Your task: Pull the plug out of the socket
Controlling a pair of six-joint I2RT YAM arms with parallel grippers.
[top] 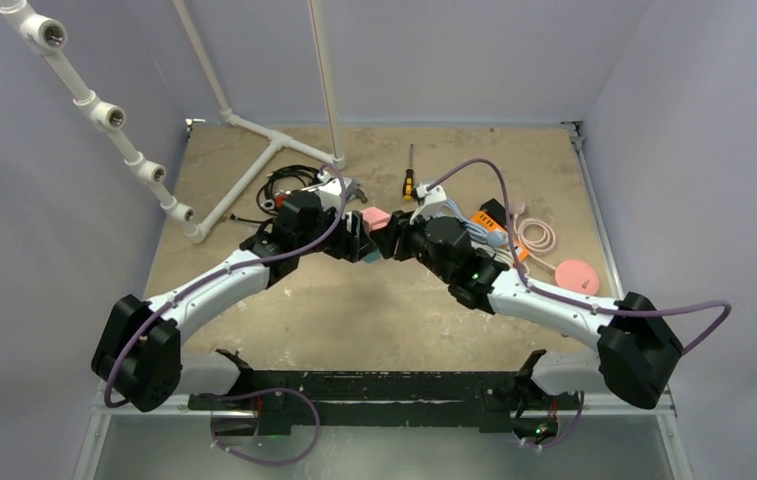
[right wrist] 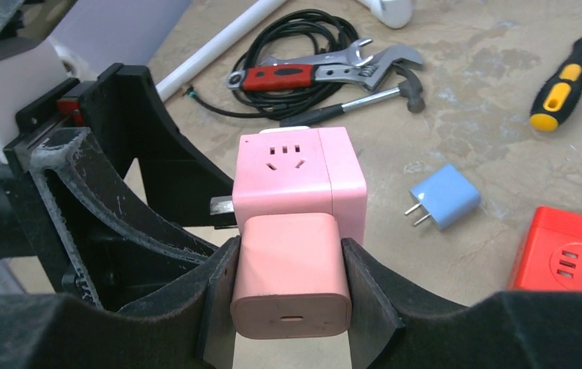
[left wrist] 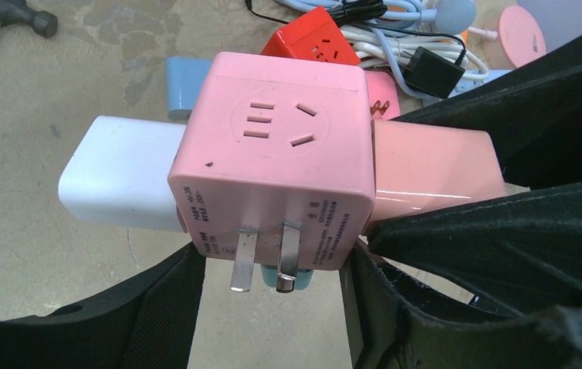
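Note:
A pink cube socket [left wrist: 272, 154] hangs between my grippers, with a white plug [left wrist: 118, 173] on one side and a salmon-pink plug [left wrist: 437, 161] on the other. My right gripper is shut on the salmon plug [right wrist: 291, 292]. The fingers of my left gripper are at the cube's lower sides; whether they grip it is hard to tell. In the top view both grippers meet at the middle of the board.
A red socket [right wrist: 560, 246], blue charger [right wrist: 445, 196], screwdriver [right wrist: 564, 84], hammer [right wrist: 410, 92], wrenches and coiled cables lie behind. White pipes [top: 254, 180] stand at the back left. The front of the board [top: 364, 320] is clear.

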